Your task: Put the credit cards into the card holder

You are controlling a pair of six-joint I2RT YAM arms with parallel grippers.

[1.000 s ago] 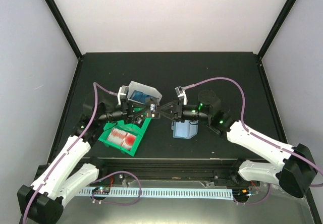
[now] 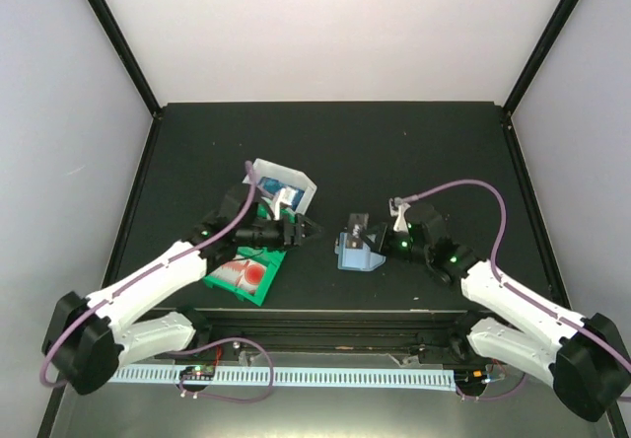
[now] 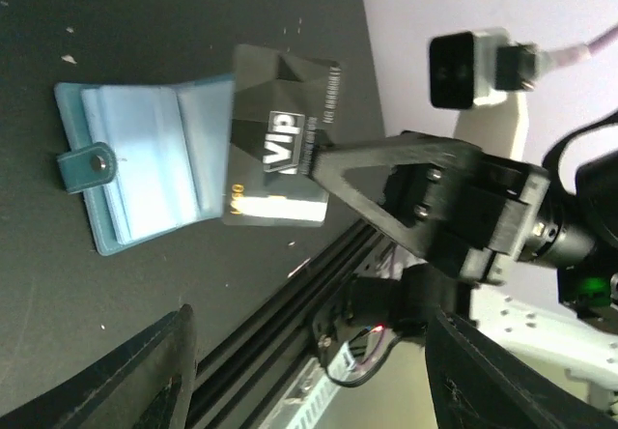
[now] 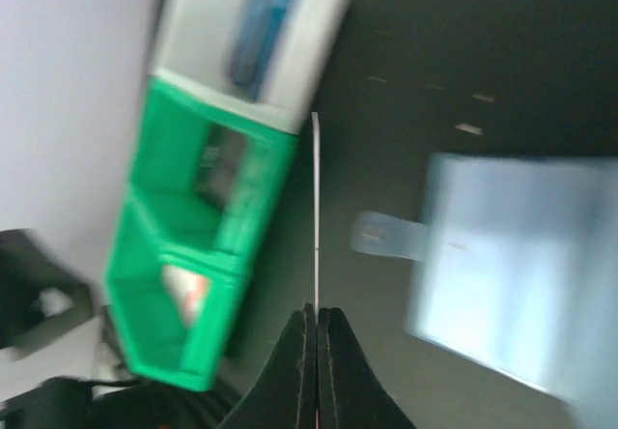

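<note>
The black VIP card is gripped by one edge in my right gripper, whose fingers are shut on it. The right wrist view shows the card edge-on as a thin line. Seen from the top, the card overlaps the far part of the light blue card holder. The holder lies unfolded on the table, its clasp tab to one side; whether the card touches it cannot be told. To the left, my left gripper stands open, with nothing between its separated fingers.
Left of the holder stands a green tray with a dark card and a red-and-white card in its compartments. A white tray holding a blue card adjoins it. The black table's far area is bare.
The left gripper has let go of the card and opened. My right arm has carried the card rightward to the holder. The left arm has shifted slightly right and turned.
</note>
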